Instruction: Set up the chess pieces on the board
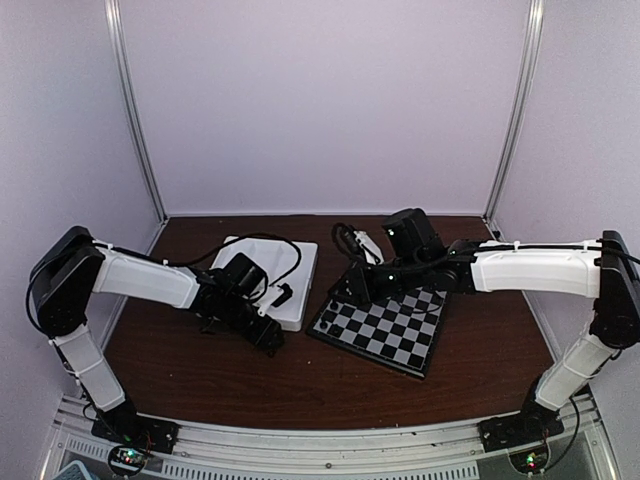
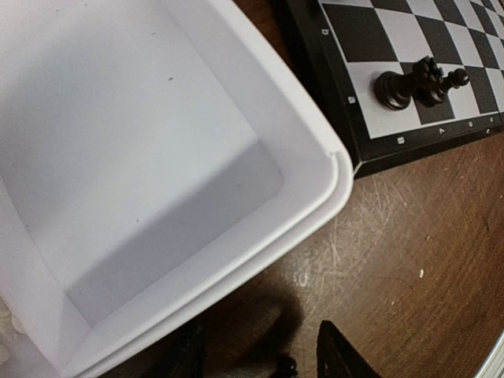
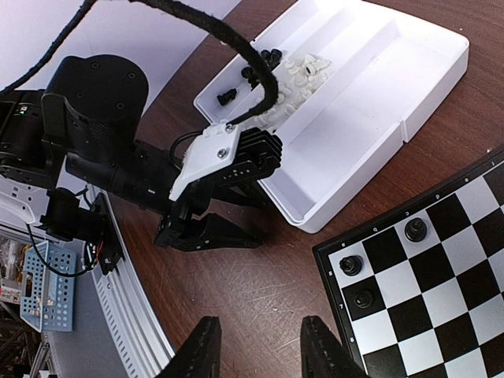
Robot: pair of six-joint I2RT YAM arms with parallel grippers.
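Note:
The chessboard (image 1: 390, 340) carries three black pieces at one corner. My left gripper is low over the wood beside the white tray (image 2: 126, 157), open, with a small dark piece (image 2: 285, 366) visible between its fingertips, apparently not gripped. My right gripper hangs over the board's left edge, its fingertips apart with nothing seen between them. In the right wrist view, more black and white pieces (image 3: 303, 75) lie in a compartment of the tray.
The dark wood table (image 1: 200, 380) is bare along the front. The left arm stands close along the tray's near side, and the right arm reaches across above the board. A blue basket (image 3: 47, 279) sits outside the table frame.

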